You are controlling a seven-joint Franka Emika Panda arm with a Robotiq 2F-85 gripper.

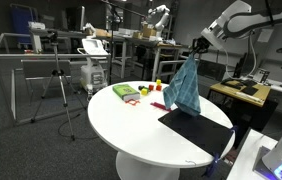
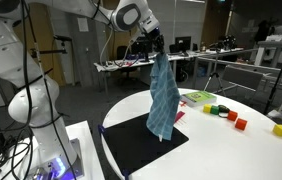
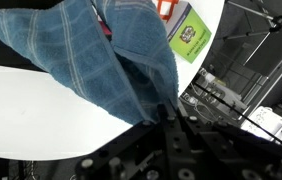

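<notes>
A blue towel [image 1: 185,88] hangs down from my gripper [image 1: 197,50], which is shut on it high above the white round table. In the second exterior view the towel [image 2: 163,97] dangles in a long strip, its lower end close to the black mat [image 2: 144,143]. Whether that end touches the mat I cannot tell. Seen from the wrist, the towel [image 3: 81,55] spreads away from the gripper; the fingertips themselves are hard to make out in the dark.
On the white table [image 1: 116,118] lie a green box [image 1: 125,91] and a red object [image 1: 160,106]. Several small coloured blocks [image 2: 221,111] stand toward the back. The table's left side is bare. A tripod [image 1: 61,75] stands on the floor beyond it.
</notes>
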